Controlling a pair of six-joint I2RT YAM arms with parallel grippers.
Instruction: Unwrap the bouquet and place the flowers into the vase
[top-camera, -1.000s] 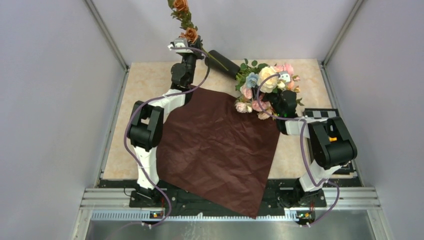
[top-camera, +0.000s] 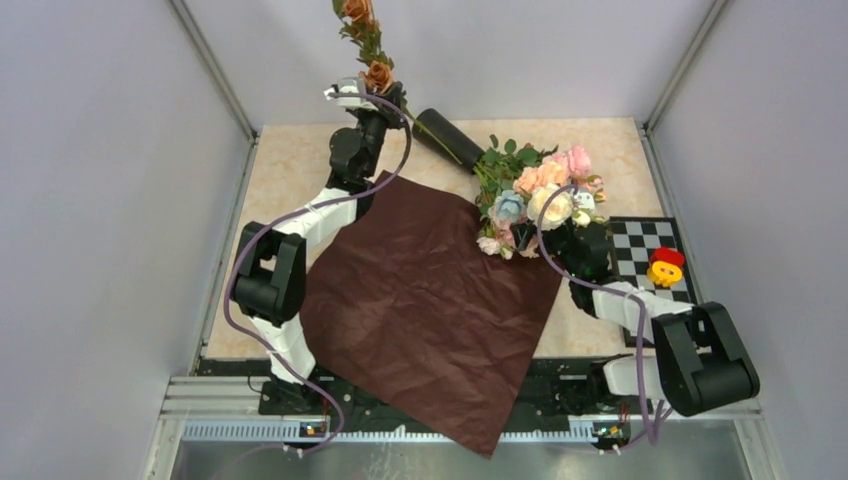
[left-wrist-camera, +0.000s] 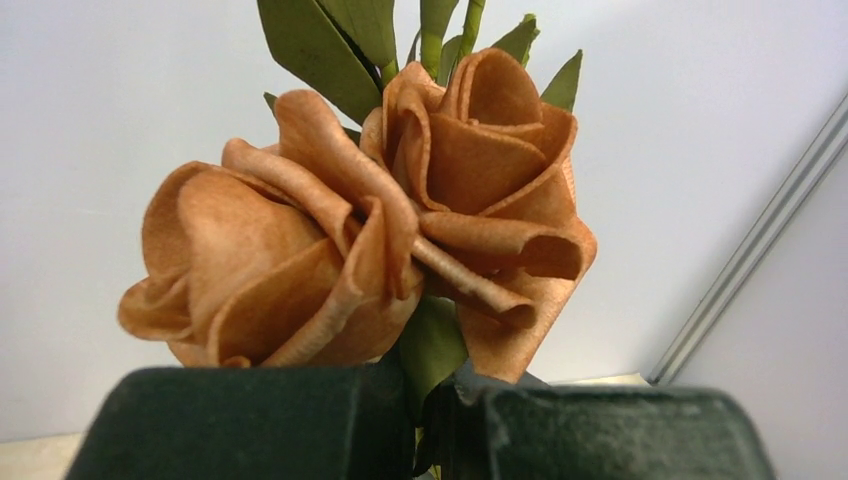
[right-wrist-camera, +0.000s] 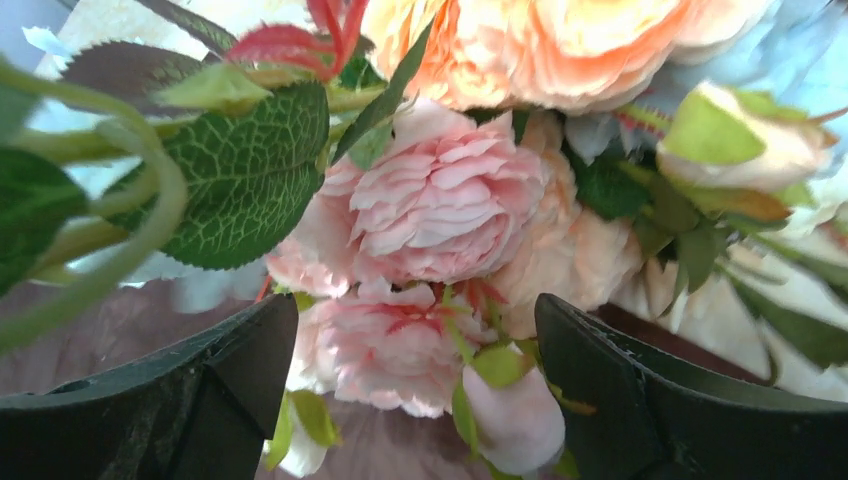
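My left gripper (top-camera: 388, 96) is shut on the stem of the orange roses (top-camera: 378, 76), held up at the back left. Two orange blooms (left-wrist-camera: 290, 255) fill the left wrist view just beyond the fingers (left-wrist-camera: 230, 425). Their green stem slants over the black vase (top-camera: 448, 138), which appears to lie on its side at the back. A mixed bouquet of pink, peach, cream and blue flowers (top-camera: 548, 205) rests right of the vase. Over it, my right gripper stands open, with pink blooms (right-wrist-camera: 440, 205) and a bud (right-wrist-camera: 513, 418) in front of and between its fingers.
Brown cloth (top-camera: 420, 300) covers the middle of the table and hangs past the front edge. A checkered board (top-camera: 632, 240) with red and yellow pieces (top-camera: 665, 270) lies at the right. The table's left side (top-camera: 235, 330) is bare.
My right arm has moved right and toward the front, and the bouquet and cloth have shifted frontward. The left gripper has drifted slightly left with the orange roses.
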